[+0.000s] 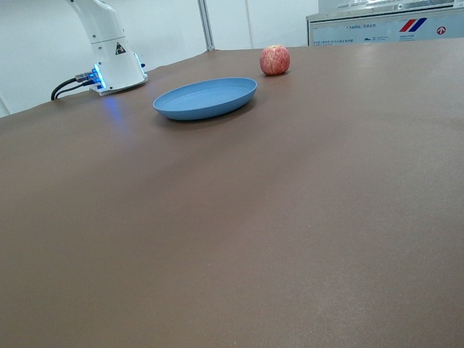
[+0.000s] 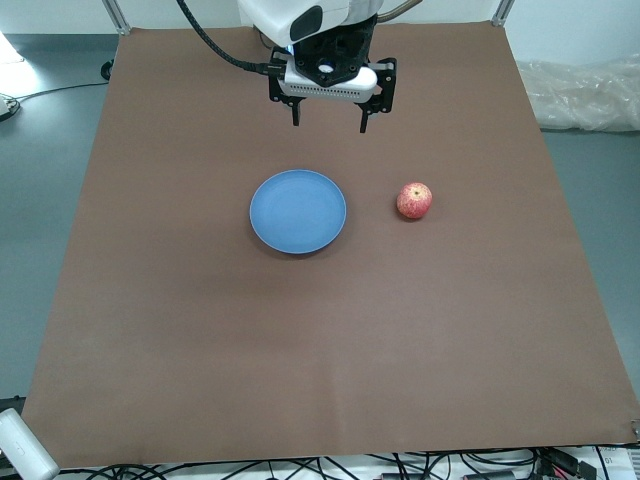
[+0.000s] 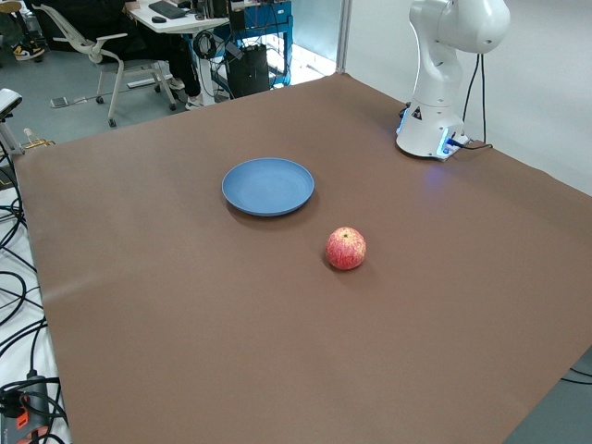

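A blue plate lies flat in the middle of the brown table, also seen in the top view and right view. A red apple rests on the table to the plate's right in the left view; it shows too in the top view and right view. My gripper hangs at the far end of the table, above and beyond the plate in the left view, its two fingers apart with nothing visible between them. In the top and right views only the white arm shows, not the gripper.
The brown tabletop is otherwise clear. Cables run along one edge outside the table. The arm base stands at the far edge. A chair and desk are beyond the table in the right view.
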